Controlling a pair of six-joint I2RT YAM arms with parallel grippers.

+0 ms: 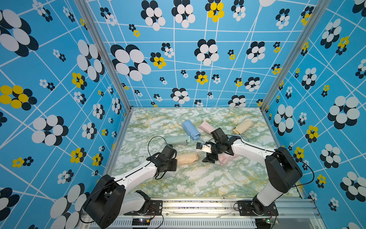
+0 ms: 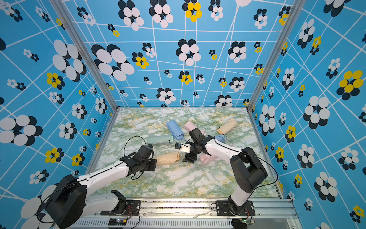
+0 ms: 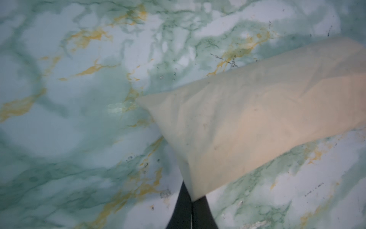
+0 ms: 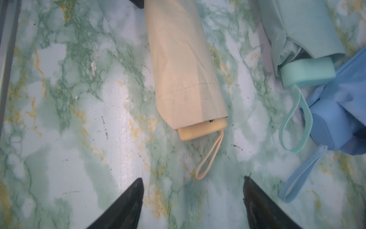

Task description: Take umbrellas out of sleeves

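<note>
A cream umbrella in its sleeve (image 1: pixel 188 158) lies on the marble table between my two arms. In the left wrist view, my left gripper is shut on the corner of the sleeve's closed end, and the cloth is drawn to a point there. At the other end, the umbrella's yellow handle (image 4: pixel 202 129) shows just past the sleeve's mouth, with a thin wrist loop (image 4: pixel 209 156) hanging from it. My right gripper stands open, facing that handle end, with only bare table between its fingers.
Beside the cream one lie a mint umbrella (image 4: pixel 305 26) and a blue umbrella (image 4: pixel 331 122), straps out. Pink cloth (image 1: pixel 227 158) lies under the right arm. Farther back are another pink piece (image 1: pixel 206 127) and a beige one (image 1: pixel 243 126). The front of the table is clear.
</note>
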